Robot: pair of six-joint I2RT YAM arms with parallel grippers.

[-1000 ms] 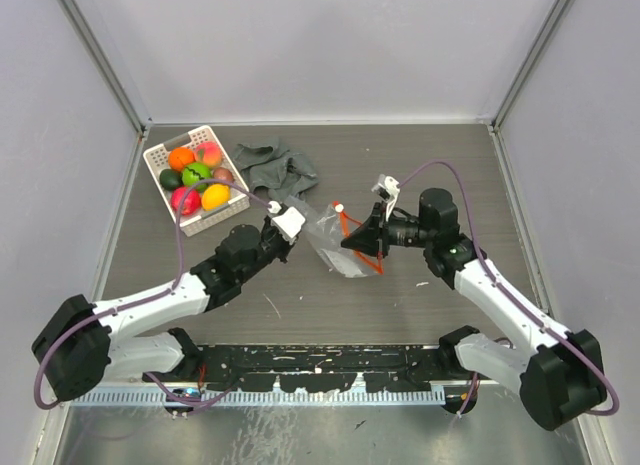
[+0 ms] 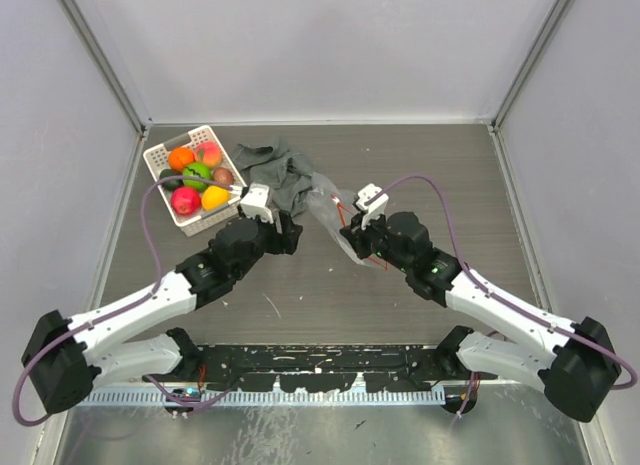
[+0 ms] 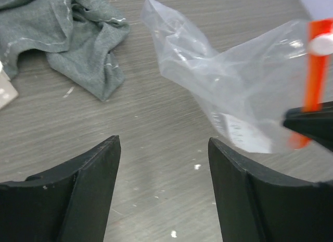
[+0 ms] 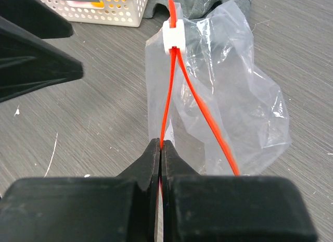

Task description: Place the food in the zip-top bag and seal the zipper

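Note:
The clear zip top bag (image 4: 234, 96) hangs above the table, its orange zipper edge parted into two strips below a white slider (image 4: 174, 36). My right gripper is shut on one orange strip of the bag, seen in the right wrist view. To the left of the bag my left gripper stands open, nothing between its fingers; the bag (image 3: 203, 60) lies beyond them in the left wrist view. Colourful play food, including an orange (image 2: 181, 158), a green striped watermelon (image 2: 196, 173) and a red piece (image 2: 185, 200), sits in the white basket (image 2: 202, 223) at the back left.
A crumpled grey cloth (image 2: 275, 170) lies between the basket and the bag. Bare table (image 2: 440, 155) stretches across the back right, and the front middle is clear too. White walls close in the sides.
My left gripper has come off the bag's left end, turned and opened, moving slightly left. The right gripper has shifted a little left and rotated, still holding the bag's edge.

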